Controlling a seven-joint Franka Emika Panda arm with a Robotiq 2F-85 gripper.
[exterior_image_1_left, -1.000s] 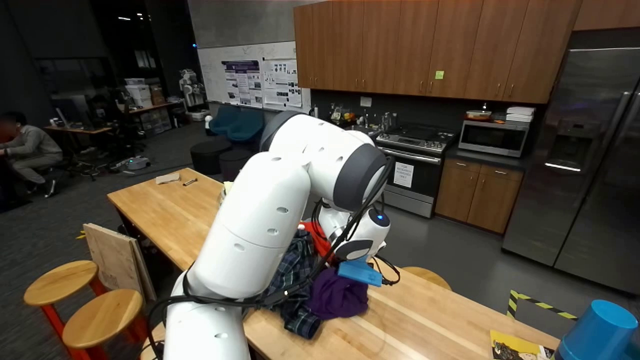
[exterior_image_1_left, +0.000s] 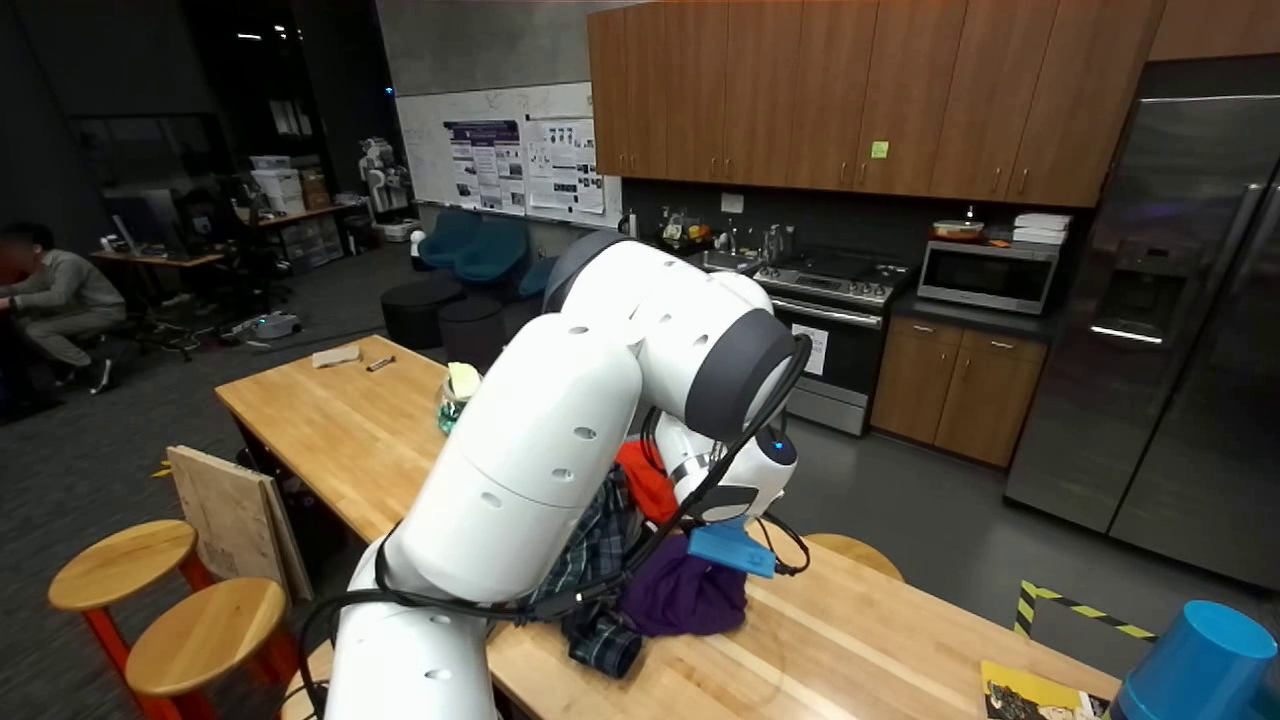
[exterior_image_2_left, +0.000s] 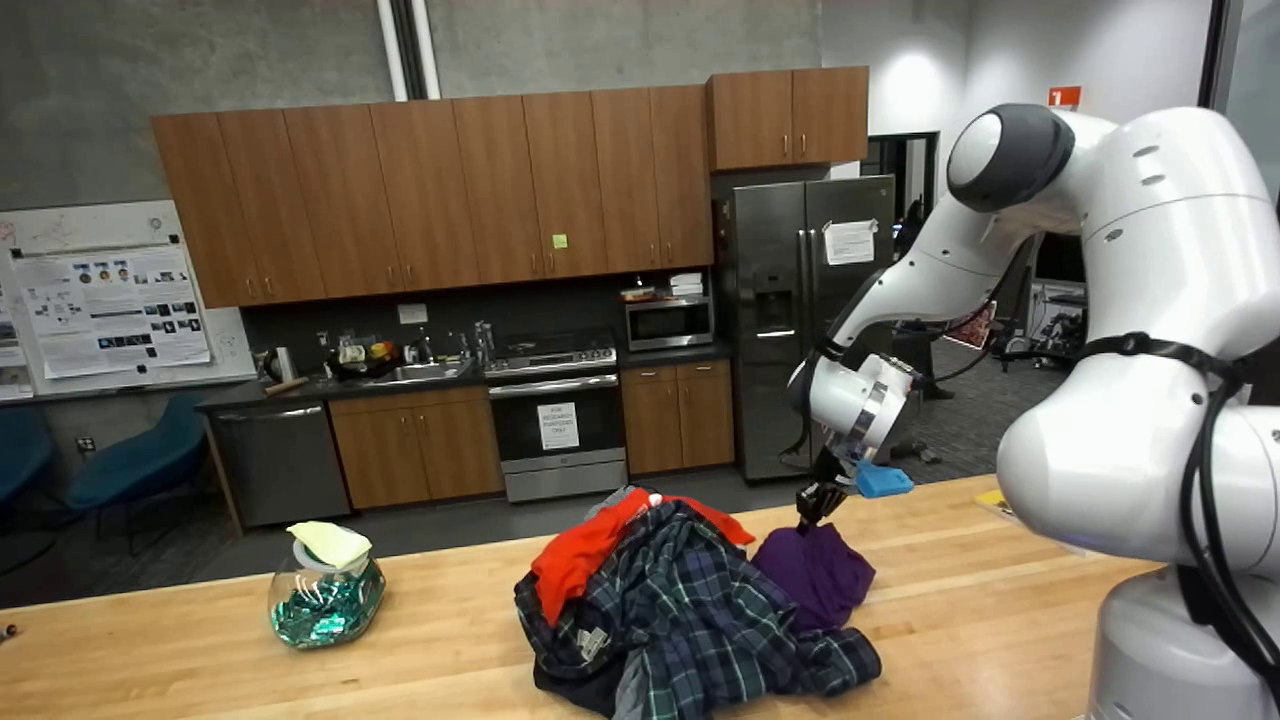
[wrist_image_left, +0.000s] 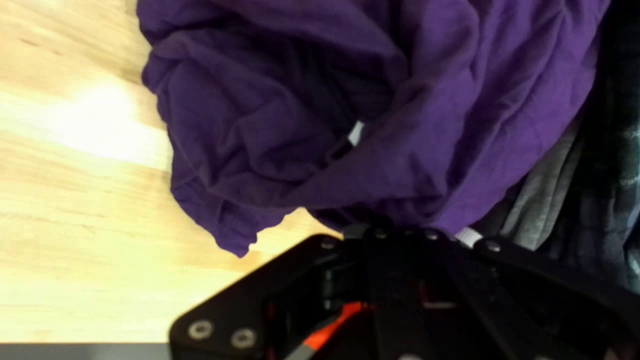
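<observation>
A purple cloth (exterior_image_2_left: 818, 576) lies bunched on the table at the right side of a clothes pile. From above, my gripper (exterior_image_2_left: 816, 506) reaches down to its top and is shut on it. In the wrist view the purple cloth (wrist_image_left: 432, 138) runs in folds to the dark fingers, whose tips are hard to make out. Beside it lies a dark plaid shirt (exterior_image_2_left: 696, 600), with a red garment (exterior_image_2_left: 588, 552) across its far left side. In exterior view 1 the arm covers much of the pile, and the purple cloth (exterior_image_1_left: 684, 590) shows under the wrist.
A glass bowl (exterior_image_2_left: 326, 606) with green shiny contents and a yellow cloth on top stands left of the pile. Blue cups (exterior_image_1_left: 1200, 660) and a yellow printed item (exterior_image_1_left: 1034, 694) are at the table's right end. Bare wood (exterior_image_1_left: 828, 624) lies right of the purple cloth.
The arm and wrist have shifted slightly right and a little down in exterior view 1. The purple cloth has moved slightly right with them.
</observation>
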